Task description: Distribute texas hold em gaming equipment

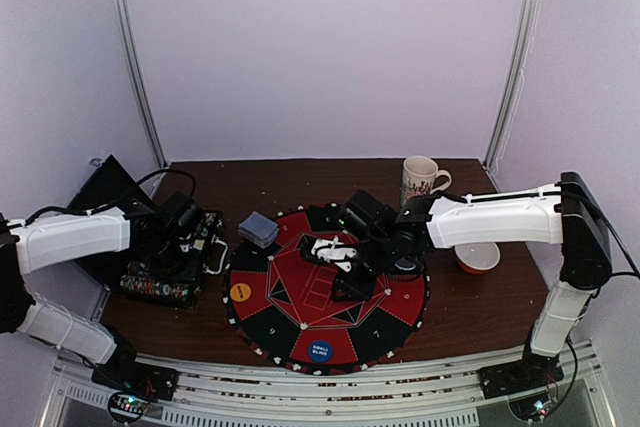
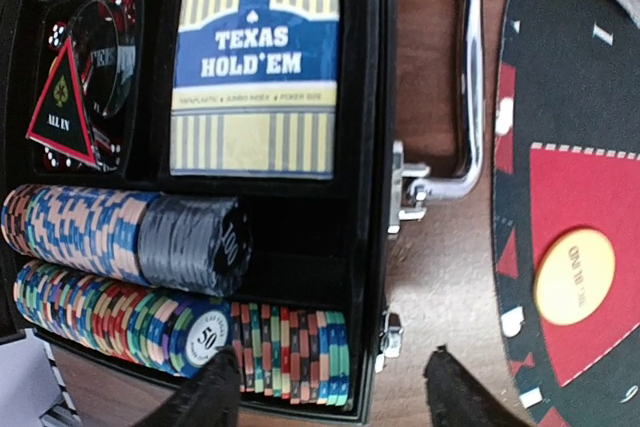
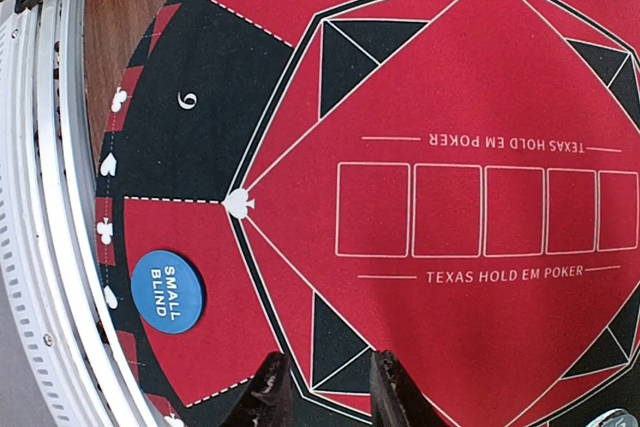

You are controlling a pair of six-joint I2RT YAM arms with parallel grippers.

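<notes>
An open poker case [image 1: 150, 287] sits at the left, holding chip rows [image 2: 120, 317], a Texas Hold'em card box [image 2: 255, 67] and an All In triangle [image 2: 65, 117]. My left gripper hangs over the case's chips, fingers apart, nothing seen between them. My right gripper is over the red-and-black mat [image 1: 300, 327], fingers apart, nothing seen between them. The mat carries a blue small blind button [image 3: 167, 290] and an orange button [image 1: 240, 292]. A stack of blue-grey cards [image 1: 258, 229] lies at the mat's back left.
A mug [image 1: 418, 177] stands at the back right, with a white-and-red bowl [image 1: 477, 257] in front of it, right of the mat. The back middle of the table is clear. The front edge has a metal rail [image 1: 330, 392].
</notes>
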